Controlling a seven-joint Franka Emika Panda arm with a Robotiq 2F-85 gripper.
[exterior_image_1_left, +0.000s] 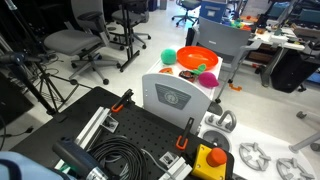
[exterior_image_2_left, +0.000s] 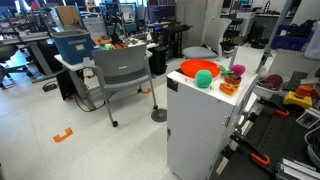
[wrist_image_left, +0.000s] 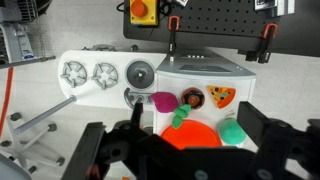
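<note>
In the wrist view my gripper hangs over a white toy-kitchen counter, its dark fingers wide apart, nothing between them held. Below lies an orange-red plate (wrist_image_left: 198, 140), partly covered by the fingers' gap edges. Around it are a green ball (wrist_image_left: 231, 132), a magenta toy beet with green leaves (wrist_image_left: 181, 116), a small brown round piece (wrist_image_left: 193, 97) and an orange pizza-like slice (wrist_image_left: 221, 96). From the side, the plate (exterior_image_2_left: 200, 68) and green ball (exterior_image_2_left: 203, 78) sit close together on the counter. The gripper does not show clearly in either exterior view.
Two stove burners (wrist_image_left: 75, 72) and a round sink (wrist_image_left: 140, 74) occupy the other counter end. A grey arched panel (exterior_image_1_left: 175, 97) stands upright before the toys. A yellow box with a red-orange button (exterior_image_1_left: 212, 160) sits on the dark table, near coiled black cable (exterior_image_1_left: 118, 158).
</note>
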